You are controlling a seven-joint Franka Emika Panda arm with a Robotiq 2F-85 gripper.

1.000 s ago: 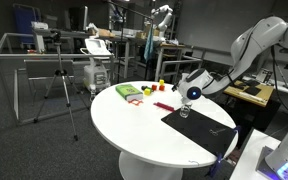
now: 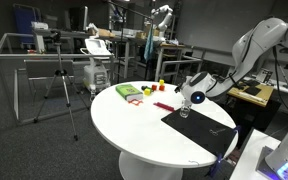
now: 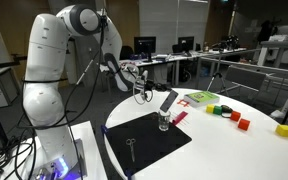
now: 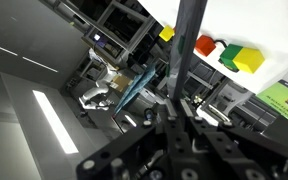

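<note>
My gripper [image 3: 158,88] is shut on a dark, flat-sided bar [image 3: 168,100]. In exterior view 2 the bar slants over a clear cup [image 3: 164,121], overlapping its rim; whether they touch, I cannot tell. The cup [image 2: 185,112] stands upright on the black mat [image 2: 202,130], just below the gripper [image 2: 185,90] in exterior view 1. In the wrist view the bar [image 4: 190,40] runs from the dark gripper parts up to the top edge. The fingertips are hard to make out there.
A red stick-like thing [image 2: 164,107] lies beside the mat. Farther back are a green box [image 2: 129,92] and several coloured blocks [image 3: 224,111]. Scissors [image 3: 133,148] rest on the mat's near part. The white table [image 2: 119,120] has wide bare areas.
In exterior view 1 the arm has shifted slightly right and downward near the cup. The cup, mat and blocks have stayed in place.
</note>
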